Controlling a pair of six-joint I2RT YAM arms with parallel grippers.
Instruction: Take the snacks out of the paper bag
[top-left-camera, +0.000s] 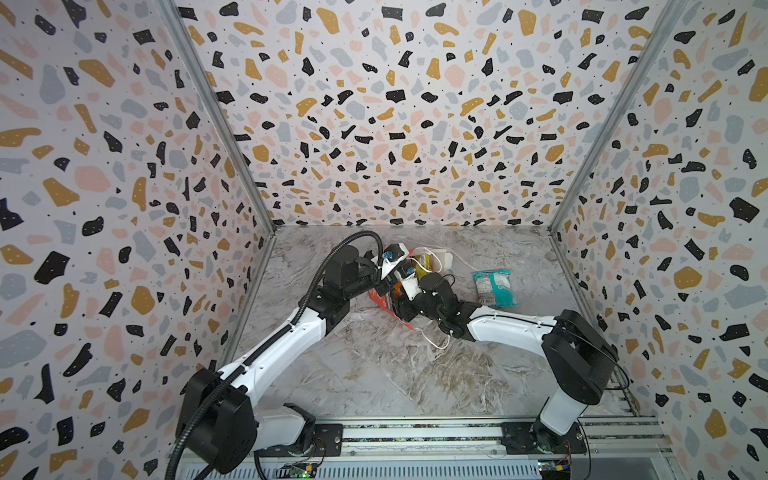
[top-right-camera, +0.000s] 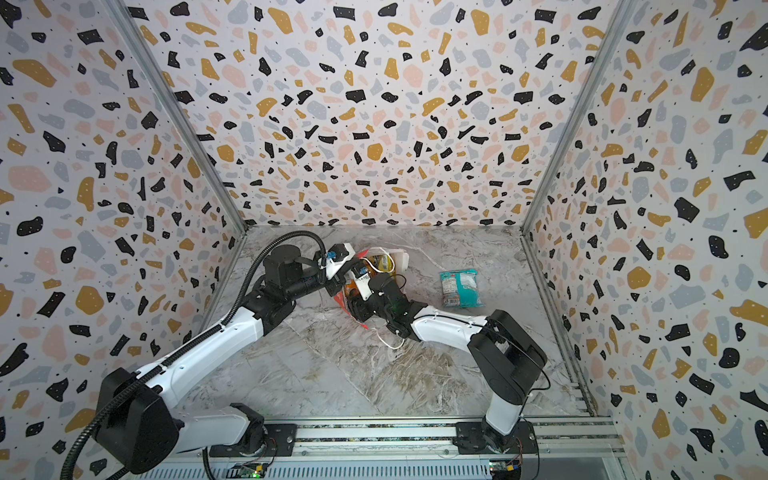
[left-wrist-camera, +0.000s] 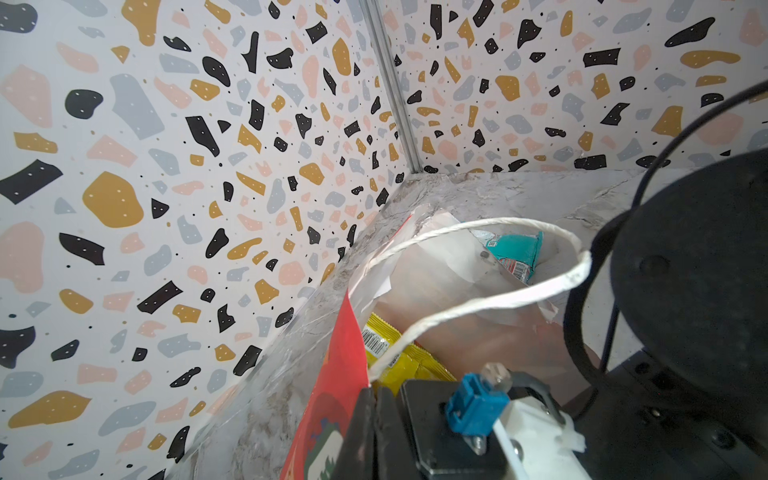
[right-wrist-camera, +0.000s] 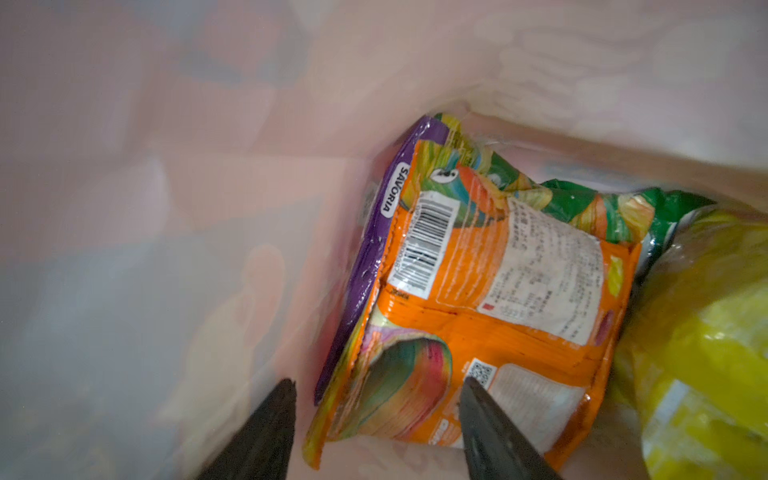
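The paper bag (left-wrist-camera: 332, 392), red outside with white rope handles, lies open at the table's middle, largely hidden by both arms. My left gripper is shut at its red rim; whether paper is between the fingers is unclear. My right gripper is inside the bag, open, its fingers at the near edge of an orange snack packet (right-wrist-camera: 496, 312). A purple packet (right-wrist-camera: 360, 256) and a green one (right-wrist-camera: 572, 200) lie beneath and behind it; a yellow packet (right-wrist-camera: 700, 312) is beside it on the right.
A teal snack packet (top-left-camera: 493, 288) lies on the marble table (top-left-camera: 512, 376), right of the bag. Patterned walls enclose the table on left, back and right. The front and far right of the tabletop are mostly clear.
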